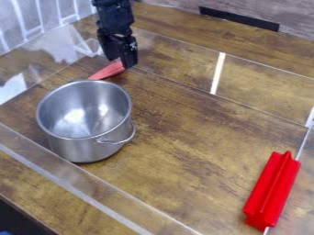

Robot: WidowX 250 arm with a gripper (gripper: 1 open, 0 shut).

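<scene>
My black gripper (117,57) hangs at the top left, low over a small pink-red object (108,71) that lies on the wooden table (196,138). The gripper's lower end is at the object's upper right end; whether they touch is unclear, and its fingers are too dark and small to make out. Just below stands a steel pot (84,117) with a wire handle.
A red tray-like block (273,189) lies at the right front. The middle of the table is clear apart from pale strips. A pale edge runs along the back left.
</scene>
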